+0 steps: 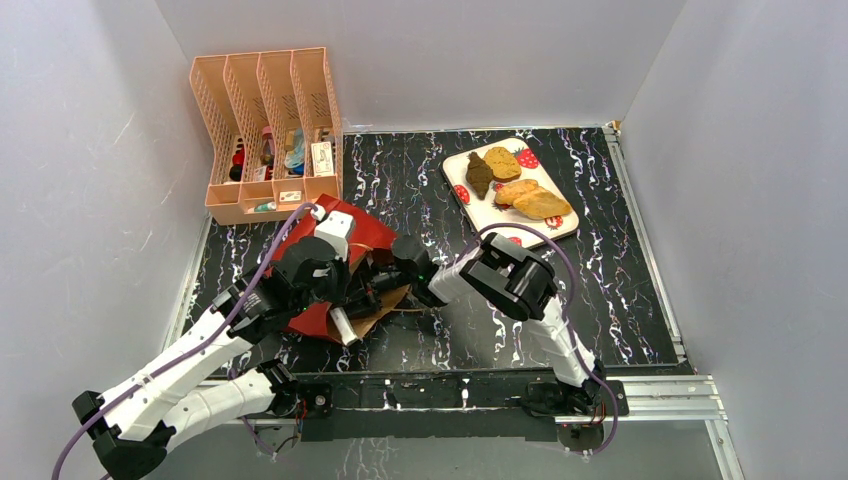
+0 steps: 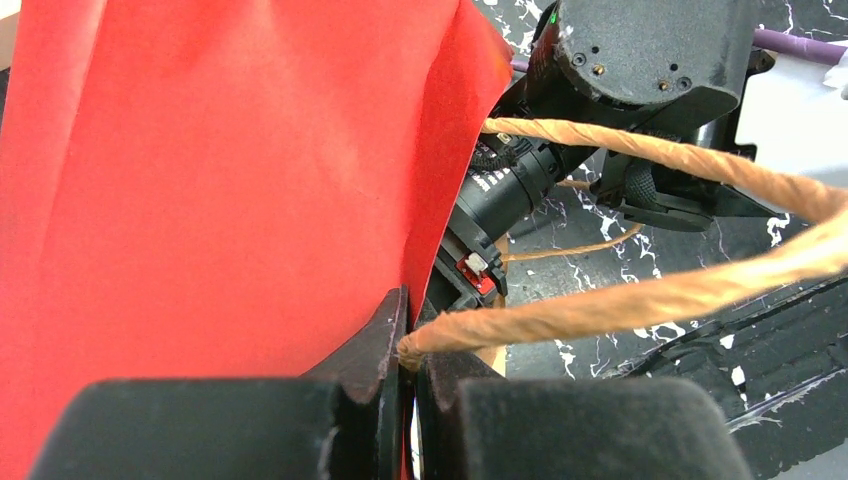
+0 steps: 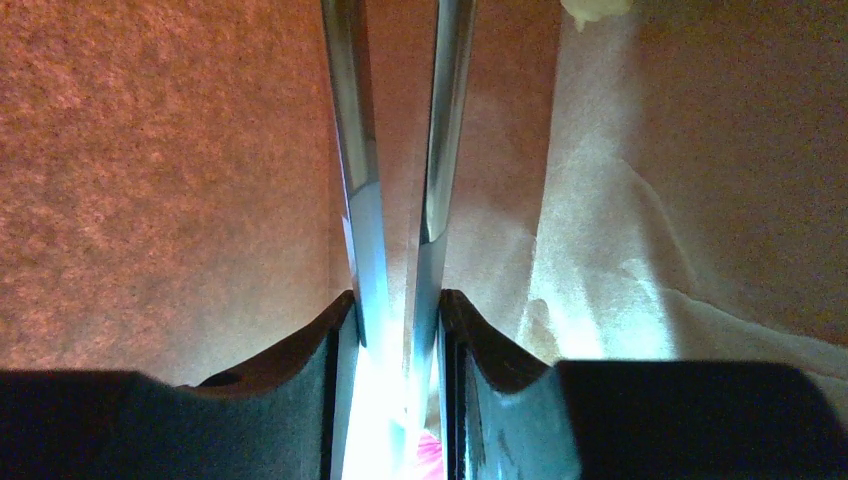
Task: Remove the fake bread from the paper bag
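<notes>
The red paper bag lies on its side at the left of the table, its brown inside filling the right wrist view. My left gripper is shut on the bag's edge, beside the twisted handle. My right gripper reaches into the mouth of the bag, a narrow gap between its fingers. Two shiny strips rise from that gap; what they are I cannot tell. At the top edge of that view shows a small pale yellowish piece, maybe bread. Further contents are hidden.
A strawberry-patterned tray at the back right carries several bread pieces. A compartmented orange rack with small items stands at the back left. The front right of the table is clear.
</notes>
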